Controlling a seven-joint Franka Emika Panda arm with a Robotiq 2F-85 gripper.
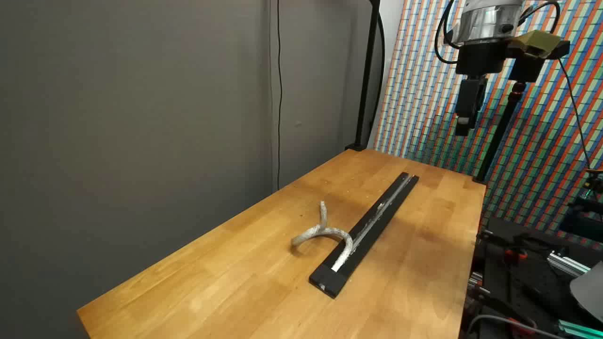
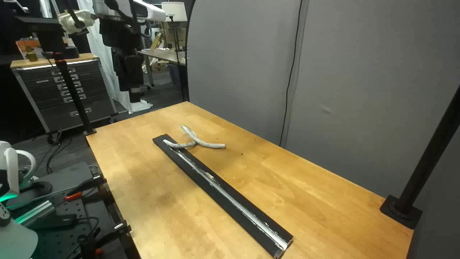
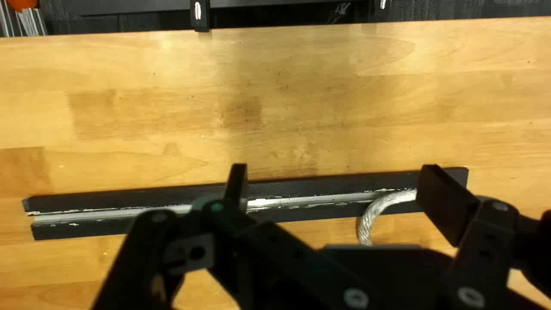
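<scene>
A light grey braided rope lies curled near one end of a long black channel strip. One end of the rope rests in the groove and the rest curves off onto the table, with a part sticking up or outward, as exterior view 2 also shows for the rope and the strip. High above the table, clear of both, hangs my gripper. In the wrist view its two fingers stand wide apart, with nothing held; part of the rope is hidden behind the gripper.
The wooden table is bare around the strip. Black posts rise at its corners, and a grey wall panel stands along one long side. A dark cart with tools stands beside the opposite edge.
</scene>
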